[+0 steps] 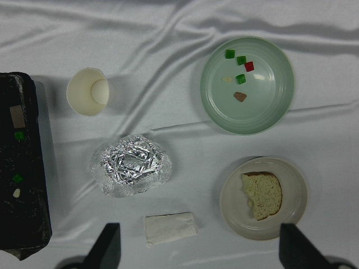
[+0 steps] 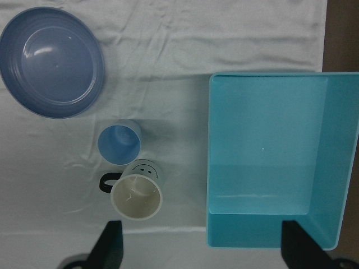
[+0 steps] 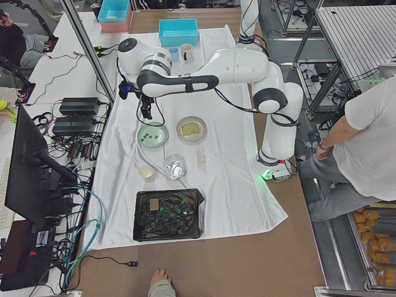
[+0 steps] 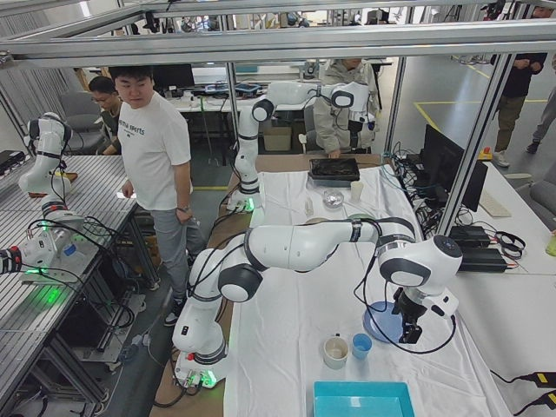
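My left gripper hangs open above a green plate (image 1: 263,101) with small food pieces, a beige plate (image 1: 235,218) with bread (image 1: 263,196), a paper cup (image 1: 87,92), a foil-wrapped item (image 1: 129,165), a white folded piece (image 1: 169,227) and a black tray (image 1: 31,213). My right gripper is open, above a blue plate (image 2: 53,61), a blue cup (image 2: 118,143), a mug (image 2: 134,196) with a black handle and an empty turquoise bin (image 2: 263,157). Nothing shows between either gripper's fingers.
A white cloth (image 3: 229,192) covers the table, with bare patches between the items. A monitor (image 3: 34,173), cables and boxes line the left side. A person in white (image 3: 365,142) is at the right side, outside the cloth.
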